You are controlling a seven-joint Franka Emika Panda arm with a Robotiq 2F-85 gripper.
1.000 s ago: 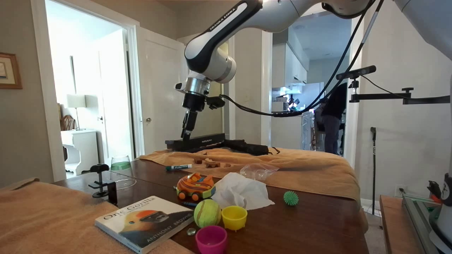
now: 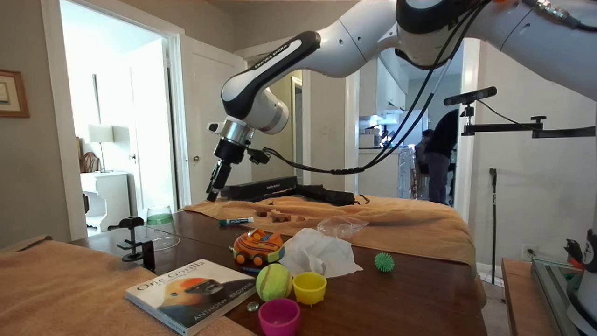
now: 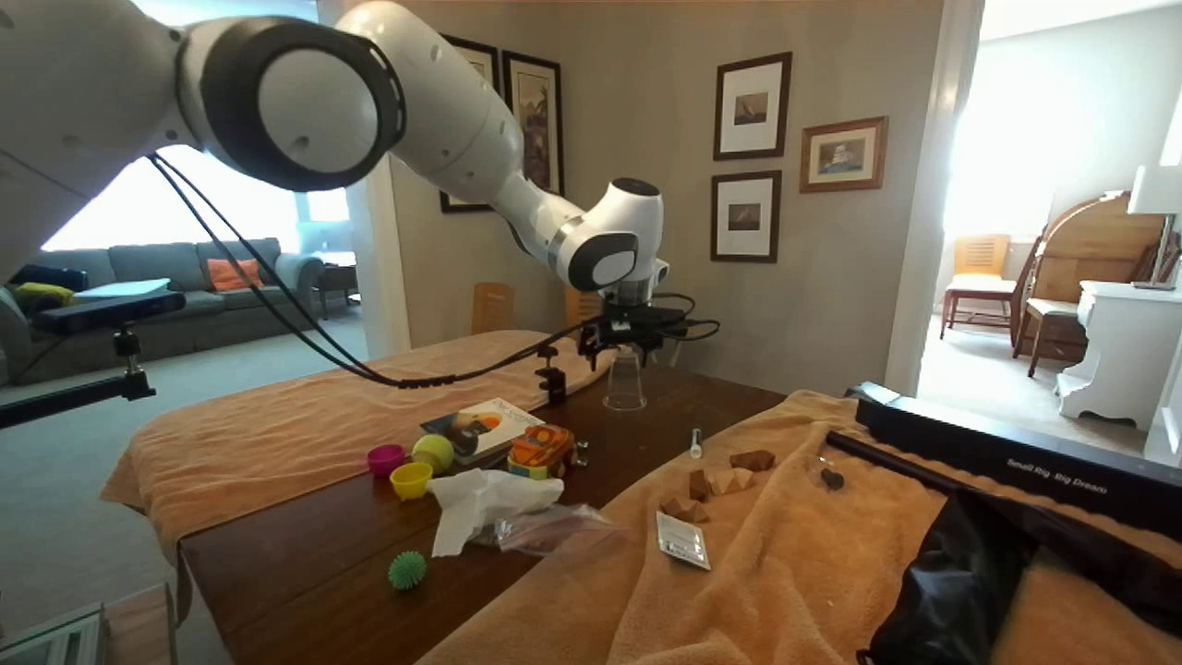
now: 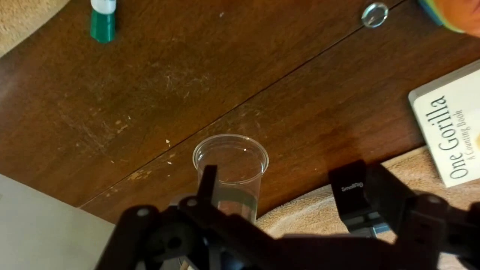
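My gripper [image 2: 212,196] is in the air over the far left part of the table, pointing down at a slant. Its fingers stand wide apart with nothing between them. A clear plastic cup [image 2: 160,217] with a green band stands upside down at the table's left end. In the wrist view the cup [image 4: 230,158] appears beyond the left finger [image 4: 207,182], which covers part of its side. From the second exterior view, the gripper [image 3: 627,348] appears close above the cup [image 3: 626,384]; the exact gap cannot be told.
A black clamp [image 2: 132,241] stands near the cup, beside the gorilla book [image 2: 190,294]. A green marker [image 2: 236,221], a toy car [image 2: 258,247], a tennis ball [image 2: 274,282], yellow cup [image 2: 309,288], pink cup [image 2: 279,317] and spiky ball [image 2: 384,262] occupy the table. Bare wood lies around the marker.
The arm has come down and moved left in the first exterior view, bringing the gripper nearer the clear cup. The table objects have not moved.
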